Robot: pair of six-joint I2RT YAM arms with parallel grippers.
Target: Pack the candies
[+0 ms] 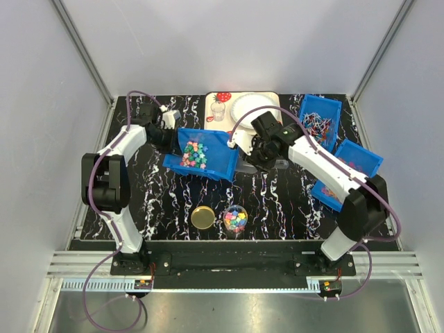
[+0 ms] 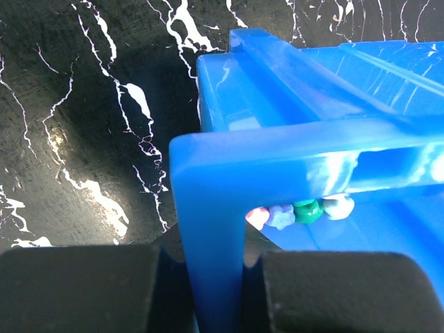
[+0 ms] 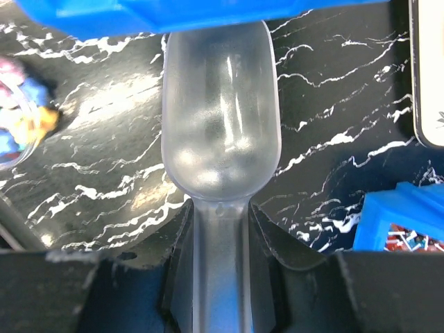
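Observation:
Star-shaped candies lie in a tilted blue tray at the table's middle. My left gripper is shut on the tray's rim at its left end. A clear plastic scoop has its handle between the fingers of my right gripper, with no clear gap beside it. The scoop's bowl looks empty, and its far end passes beneath the tray's blue edge. In the top view, the right gripper hides the scoop's middle. A round clear jar holds some candies, with its gold lid lying left of it.
A cream strawberry tray with a white plate and a glass is at the back. To the right stand blue trays with wrapped sticks and more candies. Bare table lies around the jar.

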